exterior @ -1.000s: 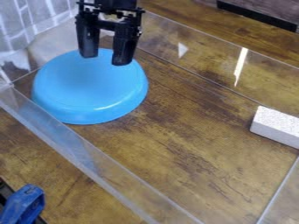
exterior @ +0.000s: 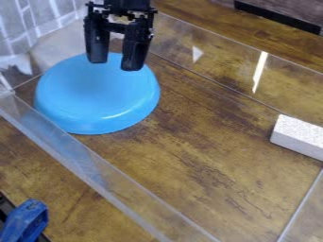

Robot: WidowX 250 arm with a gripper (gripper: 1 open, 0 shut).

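My black gripper (exterior: 115, 45) hangs at the top left over a round, light-blue lid-like disc (exterior: 96, 100). Its two fingers stand apart, open, with the blue surface visible behind and between them and nothing held. Whether the fingertips touch the disc cannot be told from this view.
A white rectangular block (exterior: 297, 135) lies at the right. A blue object (exterior: 23, 219) sits at the bottom left. Clear plastic walls run around the wooden surface (exterior: 190, 161), which is bare in the middle.
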